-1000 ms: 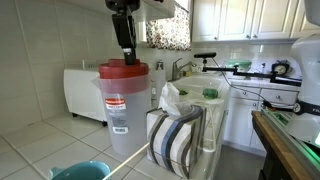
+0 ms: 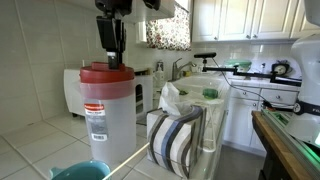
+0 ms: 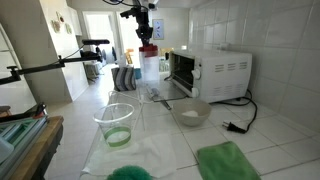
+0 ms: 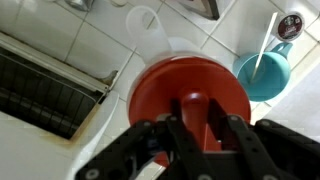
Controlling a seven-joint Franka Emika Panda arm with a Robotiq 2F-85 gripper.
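Observation:
A tall translucent container [image 2: 110, 115] with a red lid [image 2: 107, 75] stands upright at the left in exterior view 1. Over it is my gripper [image 2: 113, 58], its dark fingers shut on the knob in the middle of the lid. From above, the wrist view has the round red lid [image 4: 165, 98] filling the centre, with the gripper at its knob. Far back in exterior view 2, the same container [image 3: 151, 70] hangs or stands below the arm; whether its base touches the counter cannot be told.
A striped tissue box [image 2: 175, 143] is close on the container's right, with a teal mug [image 2: 82, 172] at the front left. Exterior view 2 has a white toaster oven [image 3: 212, 75], a small bowl [image 3: 190, 112], a clear cup [image 3: 116, 128] and a green cloth [image 3: 227, 163].
Container and gripper have moved left and nearer to the camera in exterior view 1, away from the striped tissue box. The tissue box and teal mug have stayed put.

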